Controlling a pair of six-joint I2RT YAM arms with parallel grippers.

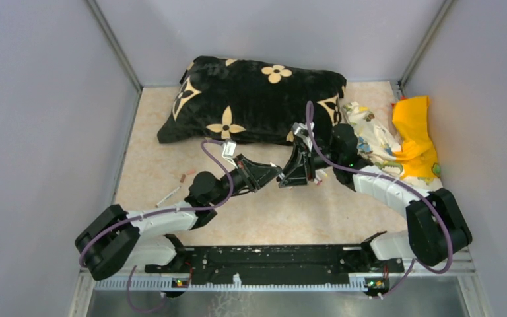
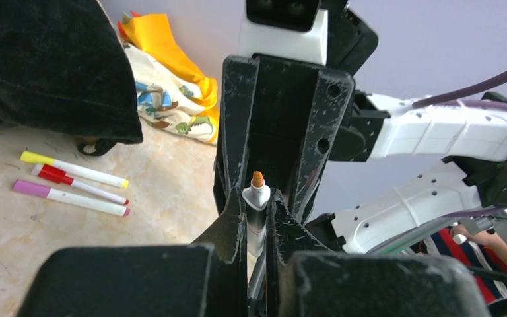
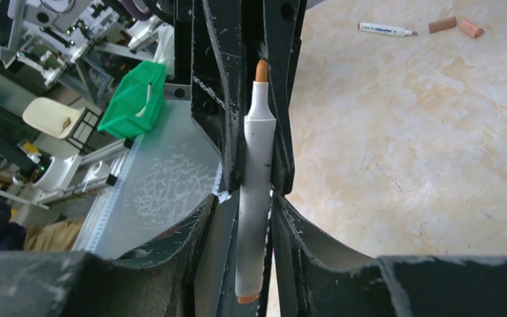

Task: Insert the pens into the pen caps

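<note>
A white pen [image 3: 256, 198] with a bare orange-brown tip is held in my left gripper, whose fingers are shut on its sides. My right gripper [image 1: 284, 177] is open close by; from its wrist view the pen stands between its fingers, with gaps showing at the sides. On the table at the left lie a brown cap [image 3: 442, 24], a pinkish-orange cap [image 3: 471, 28] and another uncapped white pen [image 3: 386, 29] with a brown tip. In the left wrist view, the right gripper's open fingers stand behind the held pen.
Yellow [image 2: 72, 170], red [image 2: 79, 183] and purple [image 2: 69, 198] capped markers lie on the table near the right arm. A black flowered cushion [image 1: 257, 99] fills the back, with colourful cloth [image 1: 414, 135] at the right. The table's front middle is clear.
</note>
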